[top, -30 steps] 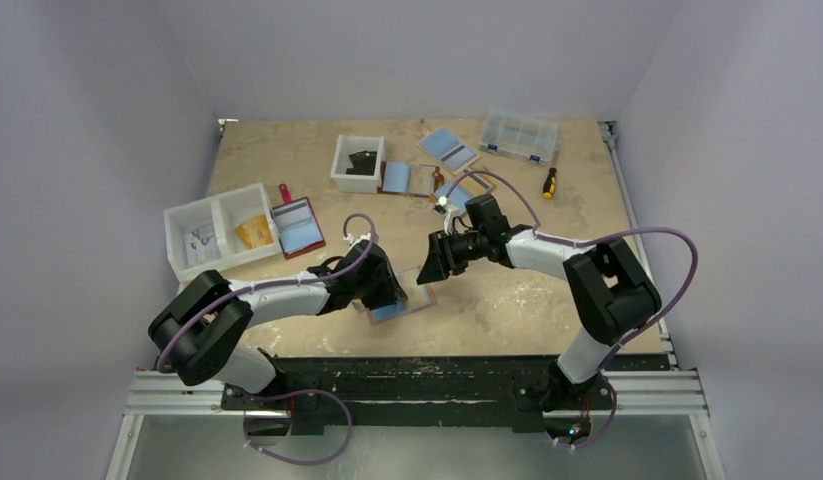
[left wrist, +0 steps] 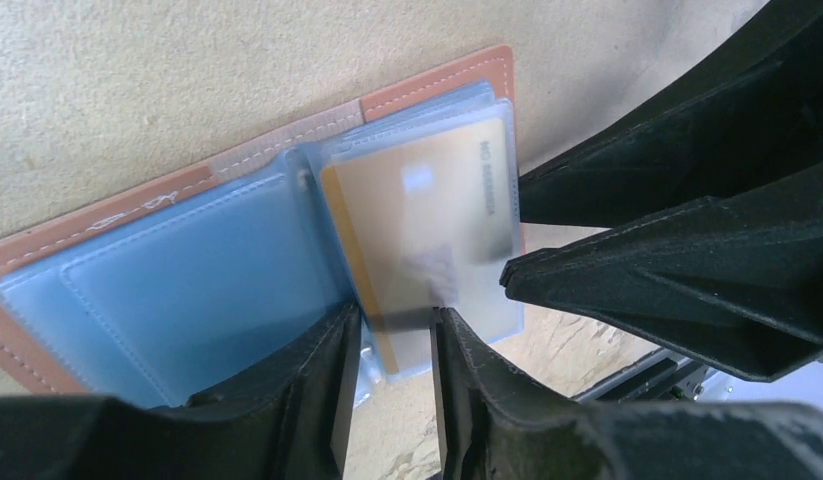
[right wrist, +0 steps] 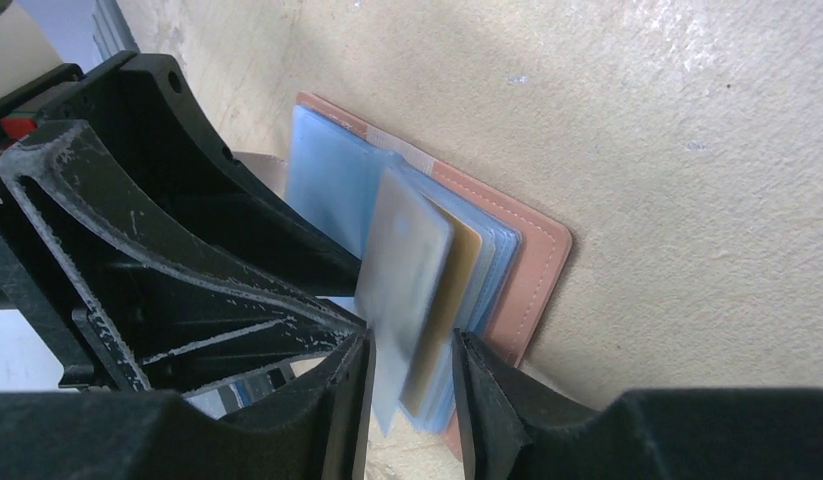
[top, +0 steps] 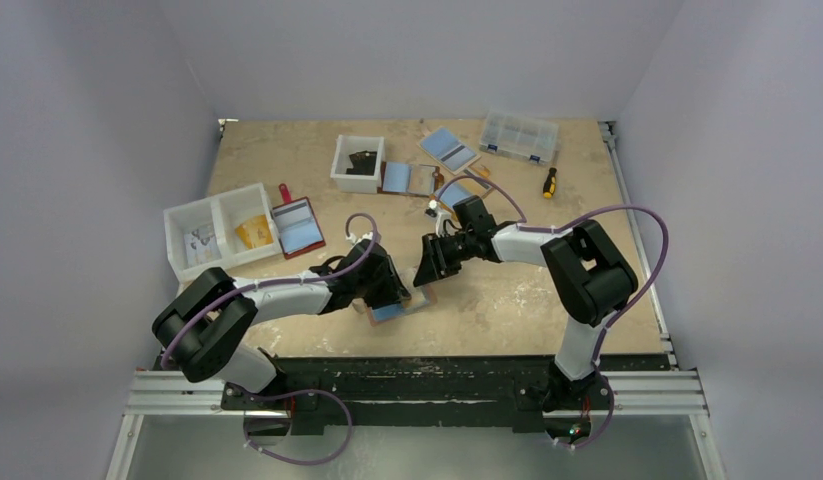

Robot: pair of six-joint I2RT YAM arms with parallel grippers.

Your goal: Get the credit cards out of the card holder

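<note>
An open pink card holder (left wrist: 437, 73) with blue sleeves (left wrist: 177, 290) lies near the table's front middle. Pale cards sit in its right half; in the right wrist view the top card (right wrist: 402, 270) is lifted at a slant. My left gripper (top: 397, 298) is at that stack, fingertips close together at the cards' lower edge, part open. My right gripper (top: 434, 262) reaches over the stack from the right, its fingers part open beside the lifted card. Whether either grips a card is unclear.
White bins (top: 220, 195) stand at the left, another white box (top: 339, 160) at the back. Other holders, a clear organiser (top: 519, 130) and a yellow screwdriver (top: 550, 182) lie toward the back. The front right of the table is clear.
My right arm has moved slightly left and forward toward the card holder. My left gripper has shifted a little at the cards.
</note>
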